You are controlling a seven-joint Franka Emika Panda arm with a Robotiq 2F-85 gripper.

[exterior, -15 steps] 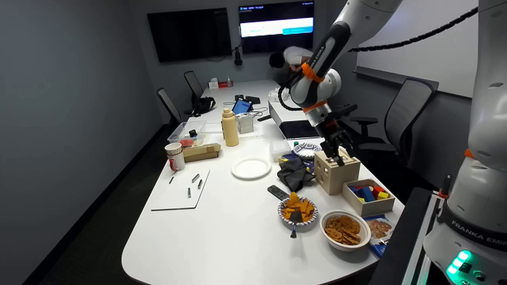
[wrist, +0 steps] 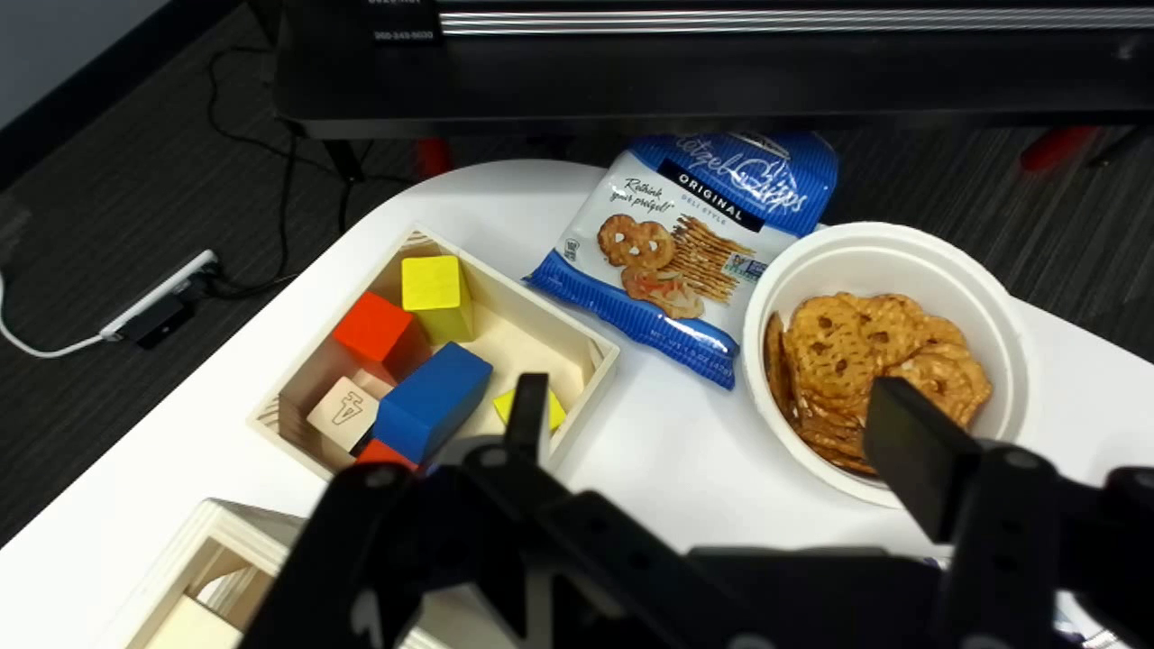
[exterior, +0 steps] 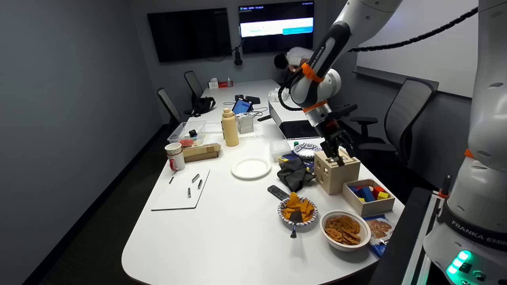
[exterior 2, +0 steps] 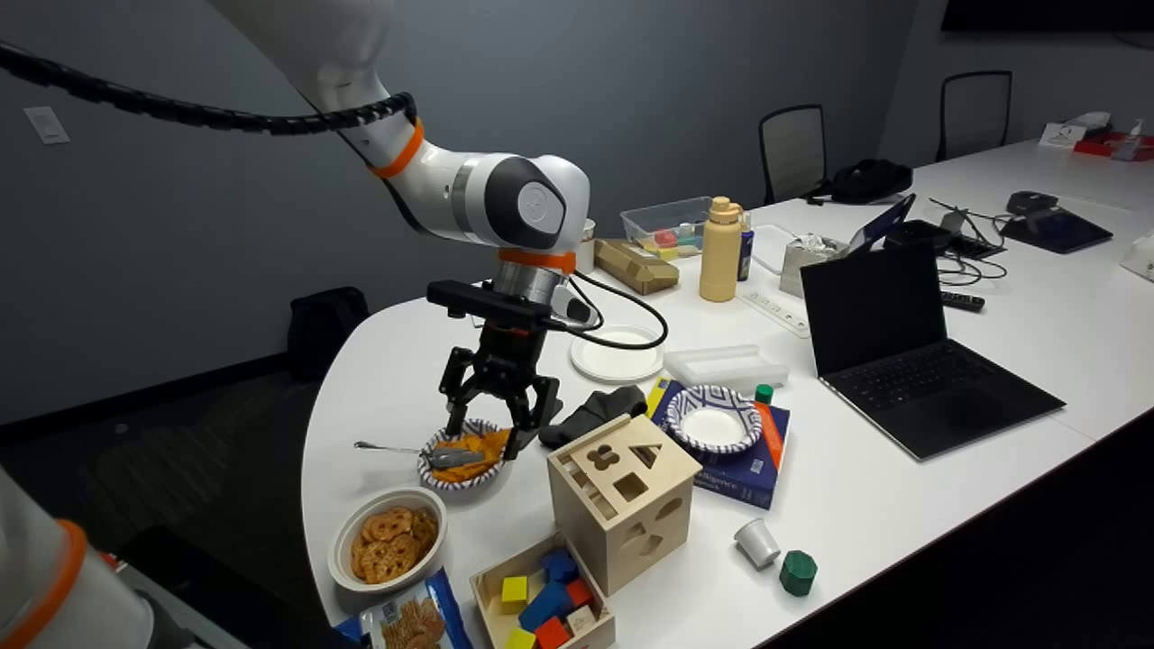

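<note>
My gripper (exterior 2: 486, 434) stands open in the air, nothing between its fingers. In the wrist view one finger (wrist: 530, 413) overlaps the edge of a wooden tray (wrist: 590, 402), and the other finger (wrist: 914, 454) partly covers the white bowl (wrist: 770, 416) of pretzel chips (wrist: 865, 346). The tray holds a blue block (wrist: 435, 398), a red block (wrist: 379, 333), a yellow block (wrist: 437, 297) and others. A wooden shape-sorter box (exterior 2: 627, 519) stands beside the tray. Behind the gripper in exterior view 2, orange chips (exterior 2: 481, 445) fill a patterned bowl with a spoon (exterior 2: 454, 459) in it.
A blue pretzel bag (wrist: 676, 249) lies between tray and bowl. Near the box are a black cloth (exterior: 295, 175), a book (exterior 2: 746, 481) bearing a patterned bowl (exterior 2: 714, 420), and a laptop (exterior 2: 898, 368). Free table surface lies left of the chips in exterior view 1.
My arm and the table objects look unmoved. Only the person at the back of the room has shifted slightly.
</note>
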